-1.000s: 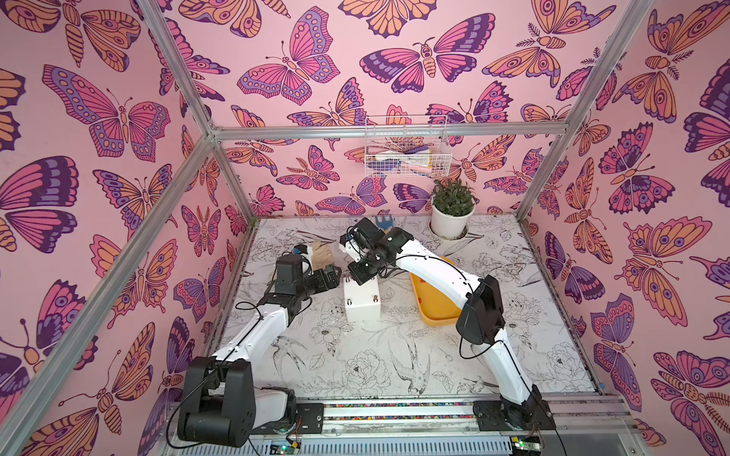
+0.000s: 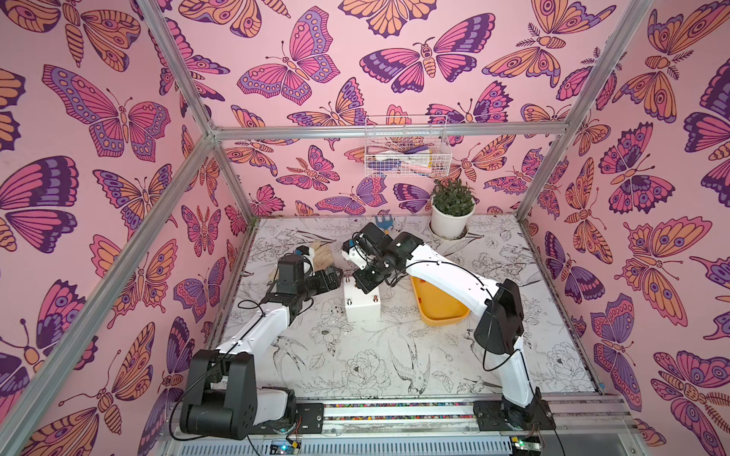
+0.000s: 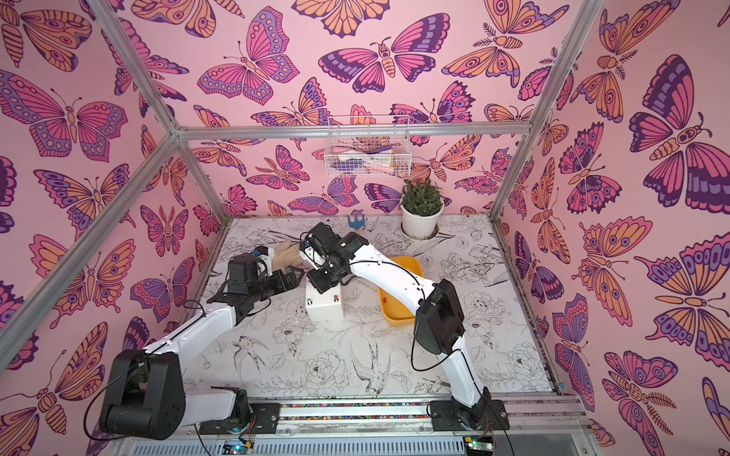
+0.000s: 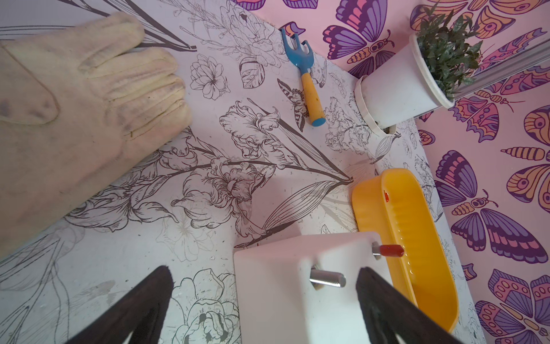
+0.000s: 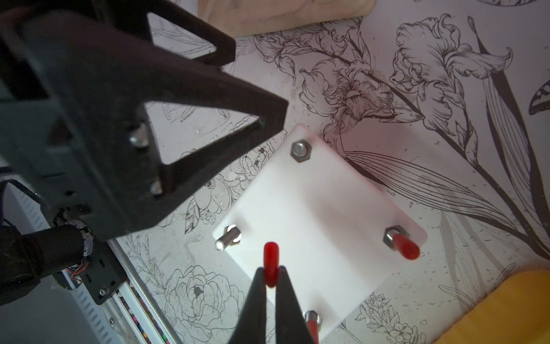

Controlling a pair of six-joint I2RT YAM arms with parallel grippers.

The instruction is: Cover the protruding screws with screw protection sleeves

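The white block (image 5: 320,212) stands mid-table with screws at its corners. In the right wrist view, two are bare, the far screw (image 5: 299,149) and left screw (image 5: 229,238); red sleeves cover the right screw (image 5: 405,245) and lower screw (image 5: 312,326). My right gripper is shut on a red sleeve (image 5: 271,261), held over the block between the screws, nearer the left one. My left gripper stands open left of the block, with nothing between its fingers. Its dark body crosses the upper left of the right wrist view.
The yellow tray (image 4: 429,252) sits right of the block. A glove (image 4: 86,132) lies behind my left gripper. A toy rake (image 4: 309,97) and plant pot (image 4: 395,86) are at the back. The front of the table (image 2: 410,364) is clear.
My right arm has shifted slightly right at the elbow, and its gripper sits a little higher and farther right over the block. My left arm has barely moved.
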